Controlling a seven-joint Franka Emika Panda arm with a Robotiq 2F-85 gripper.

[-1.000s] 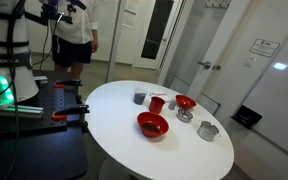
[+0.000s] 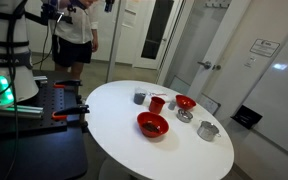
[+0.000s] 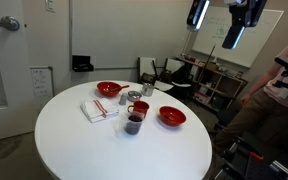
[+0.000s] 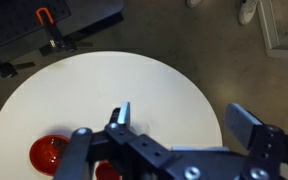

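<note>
High above the white round table (image 3: 84, 150), my gripper (image 3: 215, 24) hangs open with its fingers wide apart. In the wrist view the gripper has only tabletop and floor beyond it, with nothing held. A red bowl (image 2: 152, 127) with something dark inside lies near the table's front; in the wrist view this bowl (image 4: 46, 150) is at lower left. Beside it is a red cup (image 3: 138, 107), next to a clear glass with dark contents (image 3: 133, 125).
Toward the far side are another red bowl (image 2: 185, 102), a metal lid or dish (image 2: 185, 115) and a metal pot (image 2: 208, 130). A white cloth (image 3: 98, 110) lies near the cup. Much of the table's near left is bare. A person (image 2: 74, 35) stands behind.
At the top of exterior view 1, dark gripper parts have shifted to the right over the last second. The things on the table have stayed put.
</note>
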